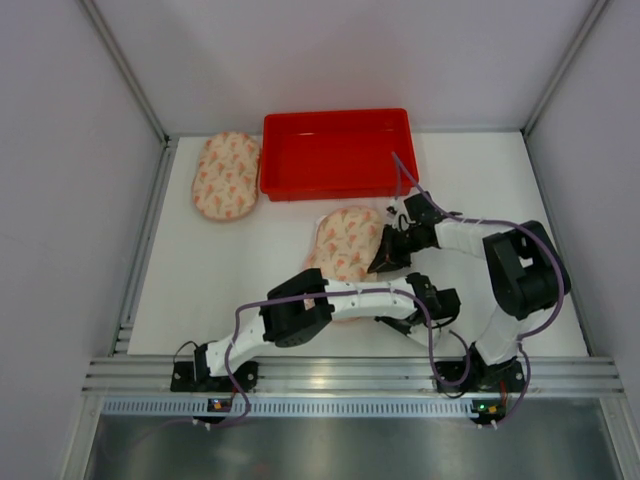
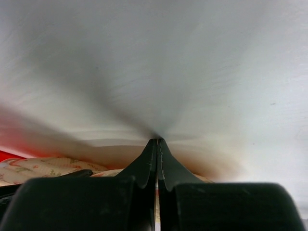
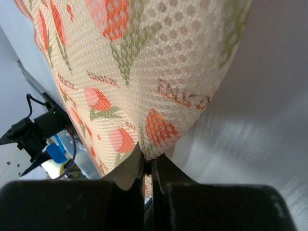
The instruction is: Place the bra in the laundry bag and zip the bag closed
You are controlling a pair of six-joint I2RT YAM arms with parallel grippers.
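A cream mesh laundry bag (image 1: 345,240) with red tulips lies in the middle of the table, partly under the left arm. My right gripper is shut on its edge, the fabric bunched at the fingertips. My left gripper is shut at the bare white surface, with nothing visible between its fingers; some printed fabric shows behind it. In the top view the left arm reaches across the front to the right, below the right gripper. I cannot make out the bra.
A red bin (image 1: 335,150) stands at the back. A second printed bag (image 1: 225,175) lies at the back left. The white table (image 1: 190,280) is clear on the left and at the back right.
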